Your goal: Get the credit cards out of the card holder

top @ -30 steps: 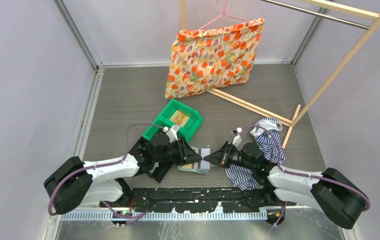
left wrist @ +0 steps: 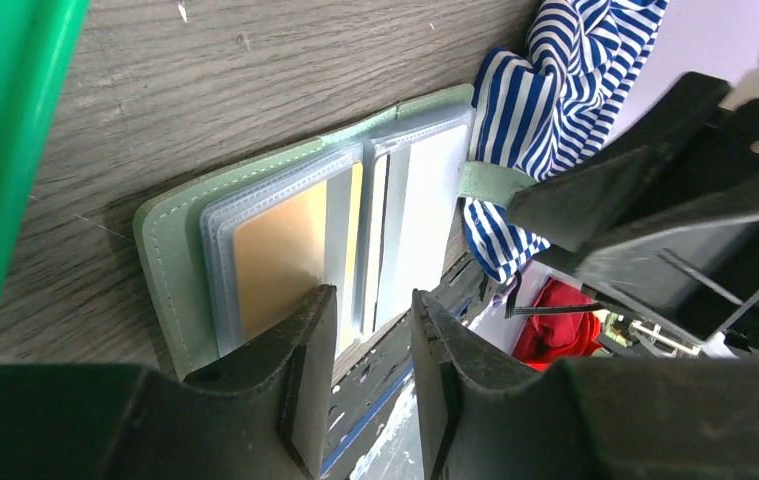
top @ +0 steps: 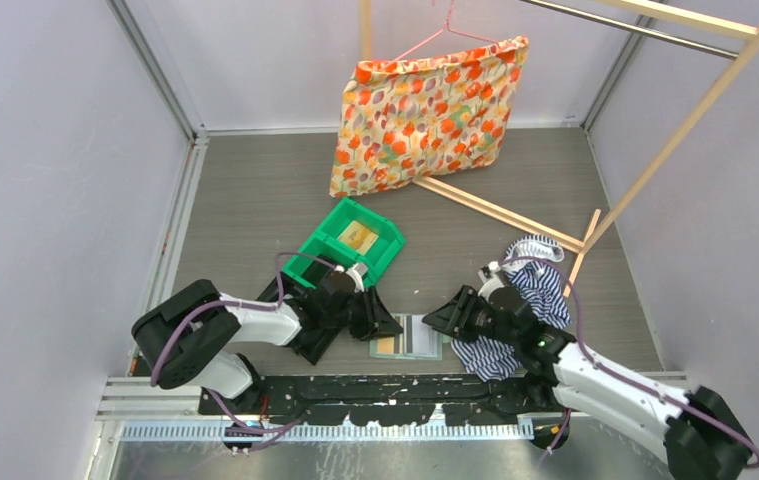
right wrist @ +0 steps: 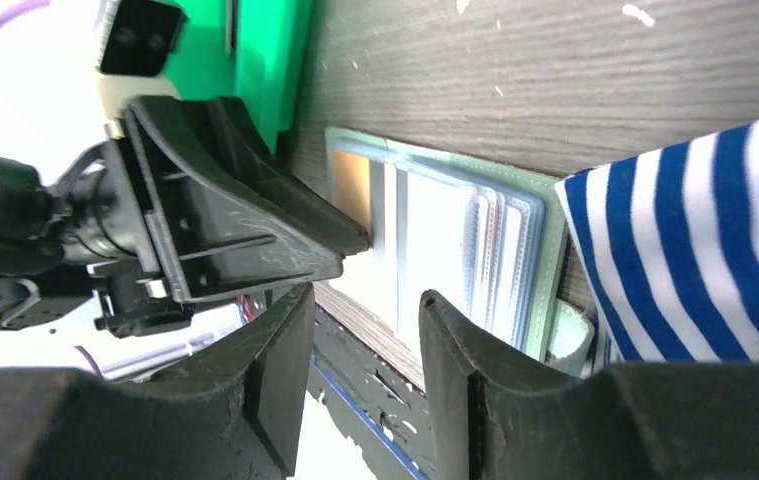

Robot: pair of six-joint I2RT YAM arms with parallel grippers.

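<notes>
The pale green card holder [top: 440, 352] lies spread flat on the table, with cards in clear sleeves on both halves. A tan card [left wrist: 277, 262] shows on its left side and a whitish card [left wrist: 431, 190] on its right. My left gripper is over the left half, its fingers part open with a gap between them; nothing shows held there. Over the right half, my right gripper stands open with the holder visible between its fingers. Whether either gripper's fingertips touch the sleeves I cannot tell.
Left of the holder stands a green box [top: 387, 248] with a tan item inside. A striped cloth [top: 540, 290] lies close on the right. Behind, a flowered cloth [top: 430, 120] hangs from a wooden rack [top: 500, 212]. The table behind the holder is clear.
The holder, partly folded a second ago, now lies flat and open, a little further right. My right gripper has drawn back to the right; my left gripper has shifted slightly right.
</notes>
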